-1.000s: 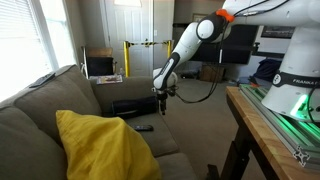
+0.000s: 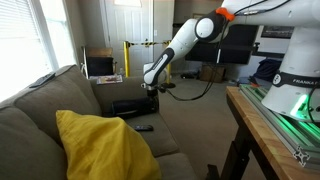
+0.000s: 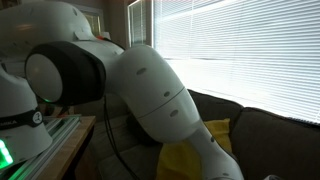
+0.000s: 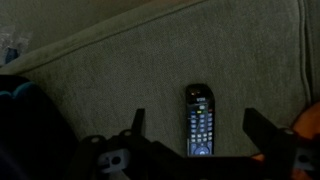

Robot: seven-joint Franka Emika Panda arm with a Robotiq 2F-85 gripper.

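Observation:
A black remote (image 4: 200,122) with light buttons lies on the grey-brown sofa cushion, and shows as a small dark bar (image 2: 144,127) in exterior view 1. My gripper stands open over it in the wrist view, one finger to each side and the remote between them in the picture. Nothing is held. From the side, the arm's wrist (image 2: 151,78) is up above the far part of the sofa, clear of the remote. Exterior view 2 shows the white arm (image 3: 165,95) only, the gripper being out of frame.
A yellow cloth (image 2: 100,142) covers the near part of the sofa. Behind the remote lies a black bundle (image 2: 133,107), near the arm. The wooden table edge (image 2: 262,130) stands at the right, with open floor (image 2: 200,125) between it and the sofa.
Over the last second the arm's end has risen and shifted a little to the left in exterior view 1. The remote and the cloth have stayed put.

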